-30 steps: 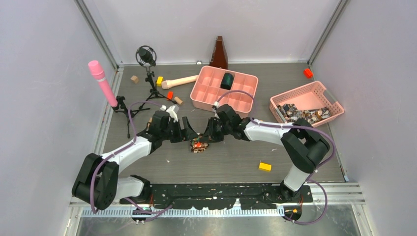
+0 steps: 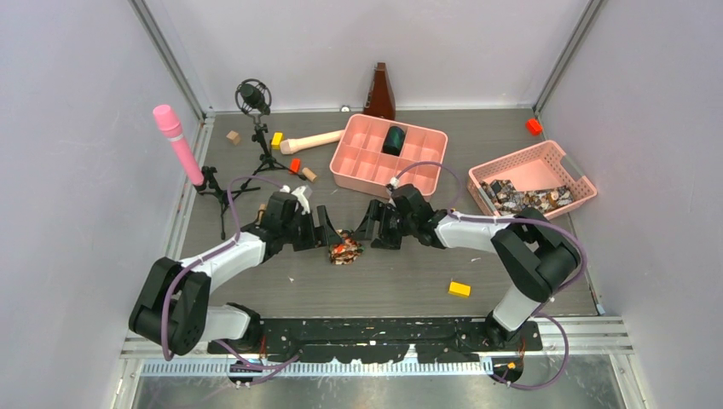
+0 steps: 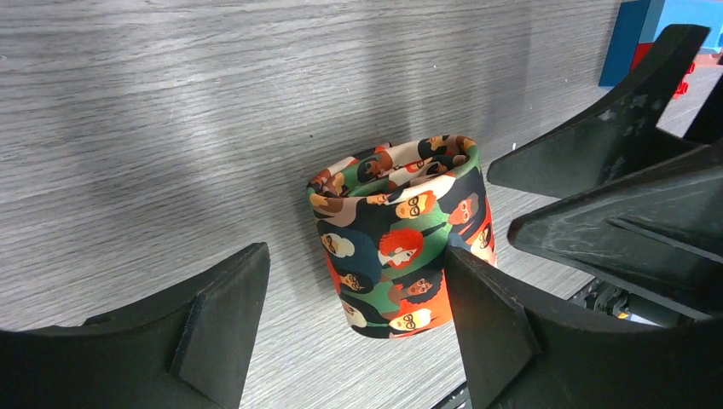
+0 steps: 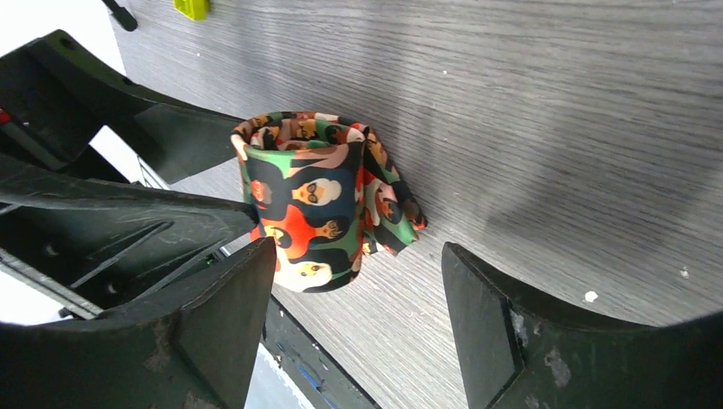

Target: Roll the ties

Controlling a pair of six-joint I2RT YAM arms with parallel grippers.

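Note:
A patterned tie point(image 2: 345, 251), coiled into a loose upright roll, stands on the table between my two grippers. My left gripper is open; the rolled tie point(image 3: 401, 239) shows between and beyond its fingers, overlapped by the right one. From the right wrist view, the tie point(image 4: 311, 204) has a loose pointed flap on its right side. My right gripper is open too, its left fingertip overlapping the roll's lower edge. Fingers point(image 4: 170, 226) of the left gripper reach the roll's left side there; whether they press on it I cannot tell.
Behind the grippers stands a pink divided box point(image 2: 362, 153) with a dark green roll point(image 2: 394, 141) in one compartment. A pink basket point(image 2: 546, 162) at right holds several patterned ties. One yellow block point(image 2: 459, 290) lies front right. Tripods point(image 2: 266, 158) and small blocks occupy the back left.
My right gripper has drawn back to the right from the tie since a second ago, and its elbow has shifted. The left gripper and the tie have barely moved.

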